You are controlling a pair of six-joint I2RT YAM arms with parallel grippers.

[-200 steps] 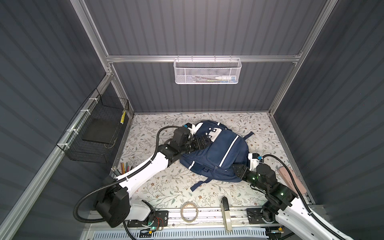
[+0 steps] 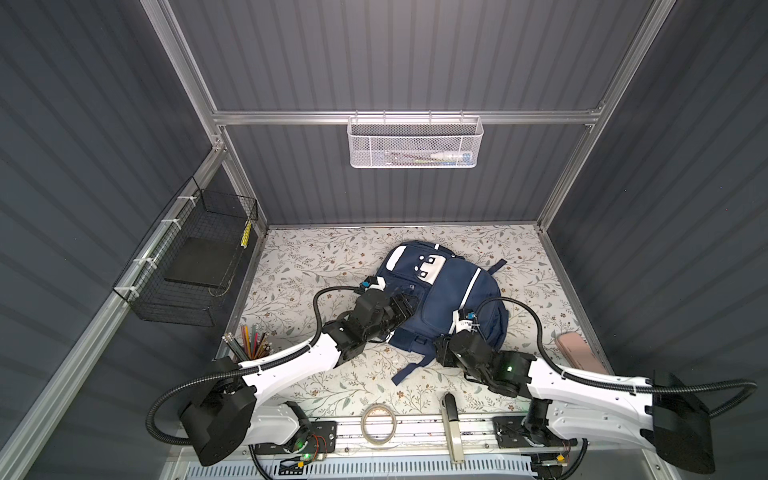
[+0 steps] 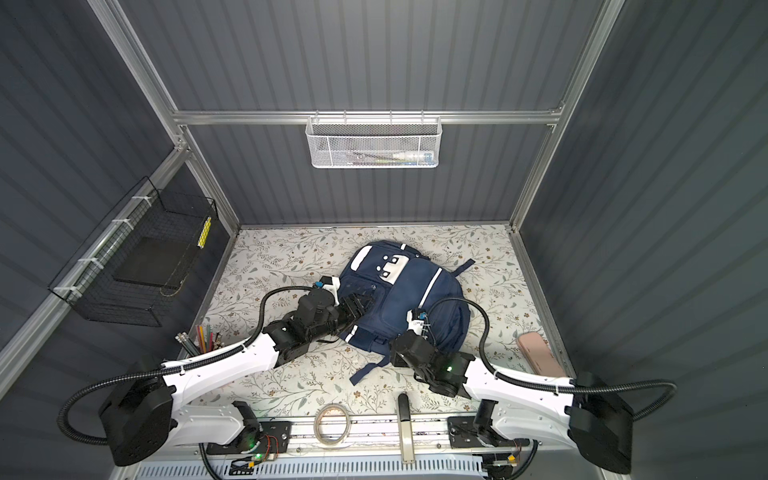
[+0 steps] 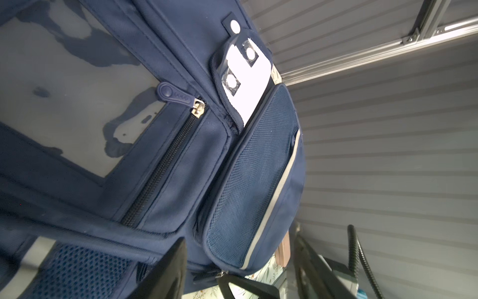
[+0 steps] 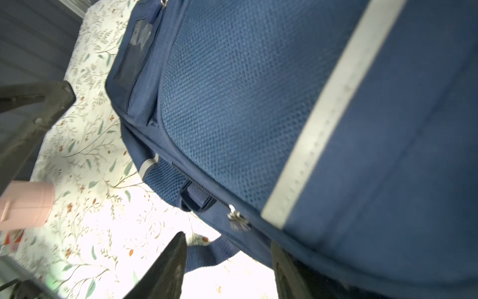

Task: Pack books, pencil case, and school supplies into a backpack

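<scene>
A navy backpack (image 2: 448, 292) with a white panda patch (image 2: 429, 269) lies flat on the patterned table. My left gripper (image 2: 409, 304) is over the pack's left side; in the left wrist view its fingers (image 4: 171, 271) stand apart with no object gripped between them, and a pocket zipper (image 4: 164, 167) lies ahead. At the front edge of the pack is my right gripper (image 2: 441, 352). Its fingers (image 5: 166, 264) are also apart, near a zipper pull (image 5: 236, 216) and a loose strap (image 5: 211, 253). The pencil case (image 2: 580, 352), pink, appears to be the item at the table's right edge.
Pencils (image 2: 254, 342) stand at the left edge behind my left arm. A black wire basket (image 2: 192, 264) hangs on the left wall, a white mesh basket (image 2: 415, 140) on the back wall. A tape roll (image 2: 378, 424) and a box cutter (image 2: 452, 428) lie on the front rail.
My right gripper has moved left along the pack's front edge. The left one has come down slightly toward the front. The pack's front end has shifted a little to the right.
</scene>
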